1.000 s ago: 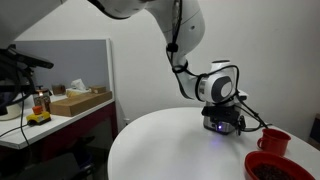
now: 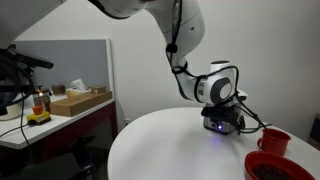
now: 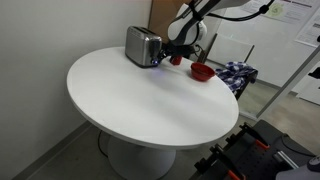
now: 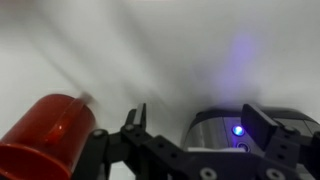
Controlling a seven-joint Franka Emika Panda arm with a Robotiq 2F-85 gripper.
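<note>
My gripper is open in the wrist view, its two dark fingers wide apart with nothing between them. Beneath the right finger shows part of a grey and black toaster (image 4: 208, 130) with a lit blue light. In exterior view 2 the whole silver toaster (image 3: 143, 46) stands at the table's far edge, the hand close to its right side. A red mug (image 4: 45, 138) lies to the left in the wrist view; exterior view 1 has this mug (image 2: 273, 142) at the right, apart from the hand. Whether a finger touches the toaster is unclear.
A red bowl (image 2: 263, 158) with dark contents sits in front of the mug. Most of the white round table (image 3: 150, 100) is bare. Off the table, boxes and small items rest on a shelf (image 2: 75, 127), and a checked cloth (image 3: 235, 76) lies beyond the bowl.
</note>
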